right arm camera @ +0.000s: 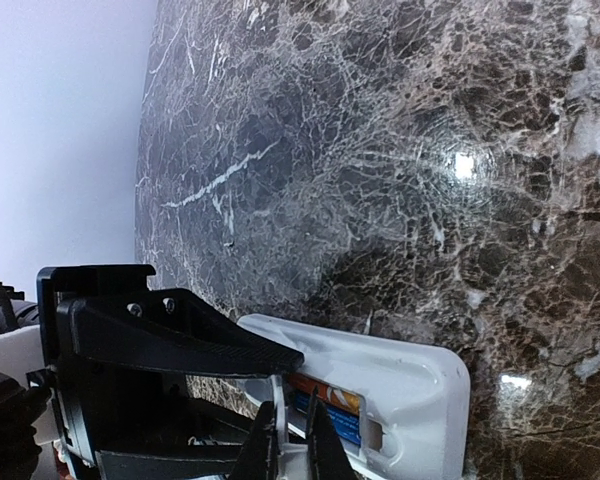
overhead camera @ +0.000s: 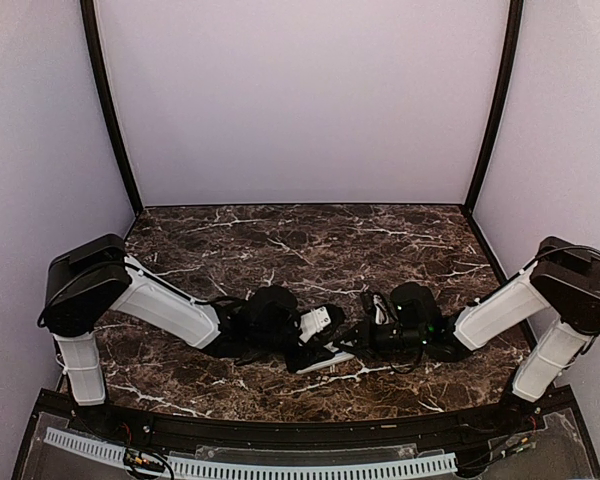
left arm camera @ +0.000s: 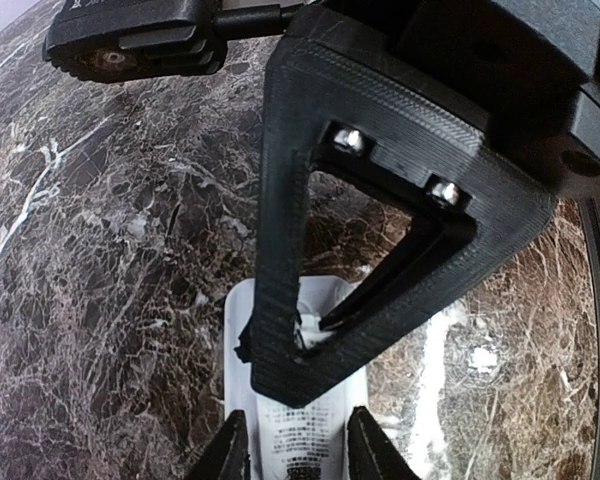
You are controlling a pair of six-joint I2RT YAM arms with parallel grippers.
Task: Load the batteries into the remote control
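Note:
The white remote control (overhead camera: 315,367) lies on the table between the two arms. In the right wrist view its open compartment shows an orange battery (right arm camera: 325,391) beside a blue battery (right arm camera: 330,420). My left gripper stands over the remote with its fingers part open, one dark fingertip on either side in the left wrist view; no firm hold shows. My right gripper is shut on a white part of the remote control (right arm camera: 410,380). Its fingers hide some of the compartment in the left wrist view, and the left gripper's fingers cover the remote's other end.
The two grippers are close together over the remote, with little space between them. Behind them the dark marbled table (overhead camera: 300,240) is clear. A slotted white rail (overhead camera: 310,468) runs along the front edge.

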